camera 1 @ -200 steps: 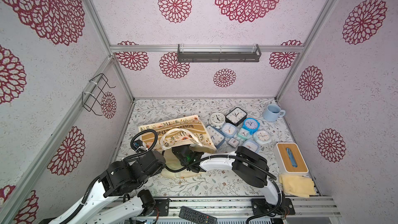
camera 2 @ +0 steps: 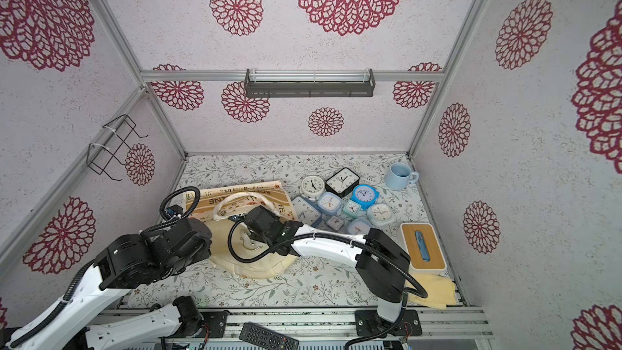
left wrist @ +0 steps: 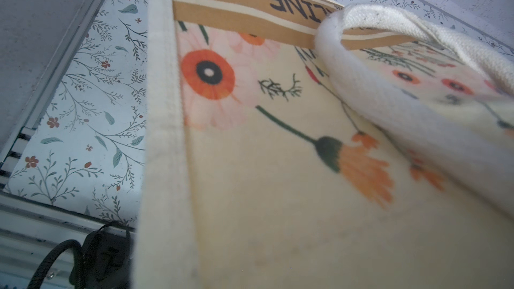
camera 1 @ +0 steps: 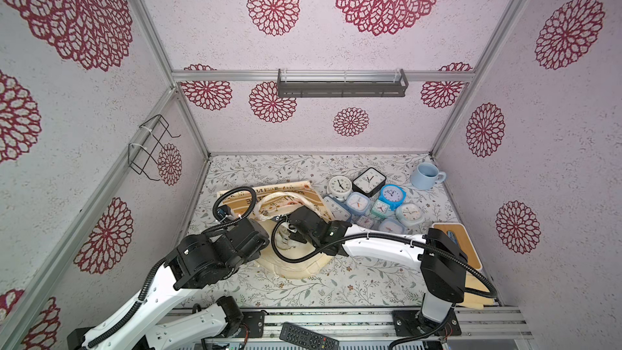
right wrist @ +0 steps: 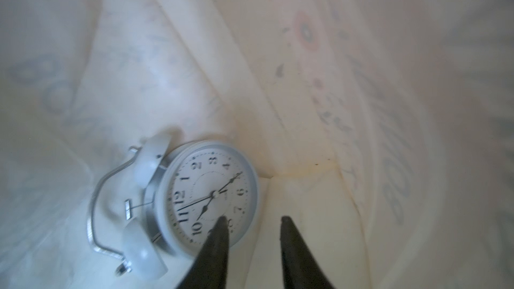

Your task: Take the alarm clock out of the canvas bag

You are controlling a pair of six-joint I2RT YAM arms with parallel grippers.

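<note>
The floral canvas bag (camera 1: 291,269) lies on the left part of the table, its white handle (left wrist: 342,48) arching over it. Inside, in the right wrist view, a white twin-bell alarm clock (right wrist: 208,198) rests against the lining. My right gripper reaches into the bag beside the clock's lower right, fingers apart with nothing visibly between them. My left gripper (camera 2: 194,239) is at the bag's left edge; its fingertips are out of sight in the left wrist view, so whether it is open or shut cannot be judged.
Several clocks (camera 1: 369,180) crowd the table right of the bag, with a blue mug (camera 1: 424,176) behind them. A tray with a blue item (camera 2: 422,246) and a yellow cloth (camera 2: 434,291) are at the right; a remote (camera 1: 307,335) lies at the front.
My right gripper closed inside the canvas bag without getting hold of the alarm clock. My right arm has risen and shifted rightward over the bag in the top left view. My left arm has moved slightly up and right.
</note>
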